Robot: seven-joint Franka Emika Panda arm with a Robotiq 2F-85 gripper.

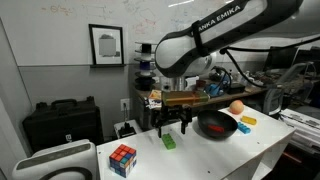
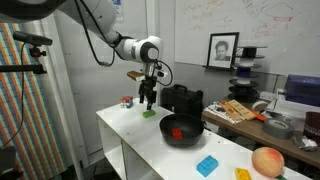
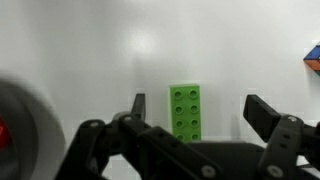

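Note:
A green block [image 3: 185, 111] with round studs lies flat on the white table, seen between the two fingers in the wrist view. My gripper stands open over it, one finger to each side and nothing held. In exterior view 1 the green block [image 1: 168, 141] is just below the open gripper [image 1: 170, 128]. Exterior view 2 has the green block [image 2: 149, 114] under the hand [image 2: 146, 100], with a gap between fingertips and table hard to judge.
A black pan [image 2: 181, 130] with a red block [image 2: 177, 133] inside stands beside the green block. A colourful cube [image 1: 123, 160] sits on the other side. Blue [image 2: 207, 166] and yellow [image 2: 242, 174] blocks and an orange ball [image 2: 267, 162] lie beyond the pan.

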